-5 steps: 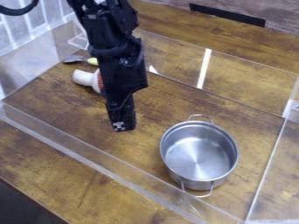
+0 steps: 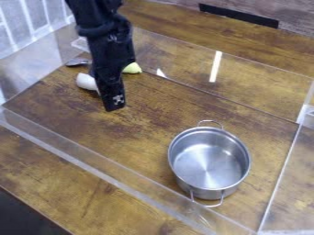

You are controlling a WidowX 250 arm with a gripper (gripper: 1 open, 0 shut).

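The black gripper (image 2: pixel 113 95) hangs over the upper left part of the wooden surface, its tip low near a white object (image 2: pixel 87 81) lying behind it. It looks shut, with nothing visible between its fingers. A yellow-green item (image 2: pixel 130 70) lies just behind the arm, partly hidden. A steel pot (image 2: pixel 208 163) with two wire handles stands at the lower right, apart from the gripper.
Clear plastic walls (image 2: pixel 284 184) enclose the work area. A small dark item (image 2: pixel 75 62) lies at the back left. The middle of the wooden floor is bare between gripper and pot.
The arm and gripper have moved left and up in the view, away from the pot and over the white object. The pot is unchanged.
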